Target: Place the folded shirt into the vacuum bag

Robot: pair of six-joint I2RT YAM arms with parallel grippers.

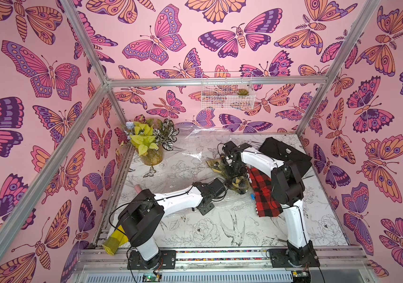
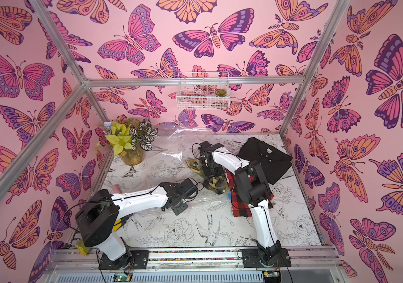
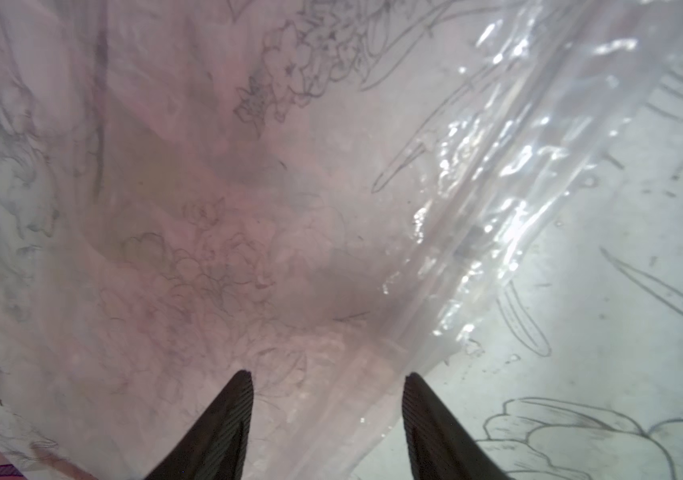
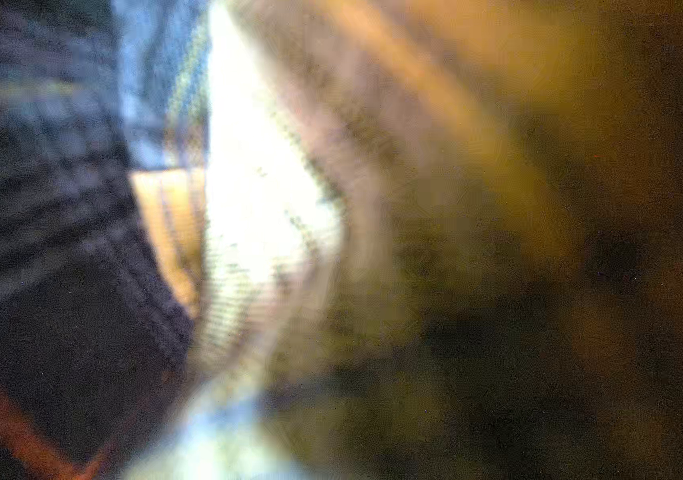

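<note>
A clear plastic bag [image 3: 293,240] lies flat on the table, filling most of the left wrist view. My left gripper hangs open over its creased side, nothing visible between the fingertips. My right gripper [image 1: 234,172] is down among a crumpled olive camouflage cloth [image 1: 239,186] right of the bag's middle, beside a red-black plaid cloth [image 1: 267,205]. Its wrist view is blurred fabric only, so its fingers are hidden. I cannot tell whether it holds the cloth.
A black folded item [image 2: 272,160] lies at the back right. A potted plant [image 1: 149,141] stands at the back left, and a yellow item [image 1: 114,240] lies at the front left. The front middle of the table is clear.
</note>
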